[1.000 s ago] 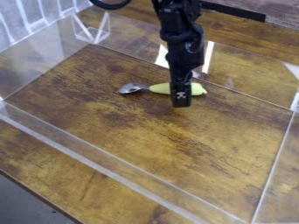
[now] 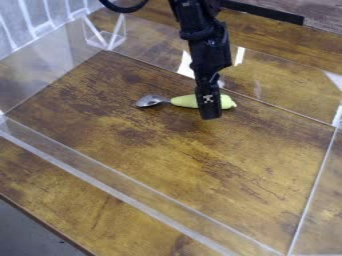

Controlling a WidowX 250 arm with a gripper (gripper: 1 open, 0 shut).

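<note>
A pale yellow-green elongated object [image 2: 225, 103], like a corn cob or squash, lies on the wooden table [image 2: 147, 170]. A metal spoon [image 2: 150, 102] lies at its left, bowl to the left, its handle reaching toward the object. My black gripper [image 2: 209, 103] hangs from the top of the view over the yellow-green object, covering part of it. It is open; whether the object sits between its fingers or behind them is hard to tell.
Clear acrylic walls [image 2: 74, 143] border the work area on the wooden table. The middle and front of that area are bare. A white slatted structure stands at the back left.
Over the last second my gripper has shifted slightly, a little upward in the view. The yellow-green object and spoon look unmoved.
</note>
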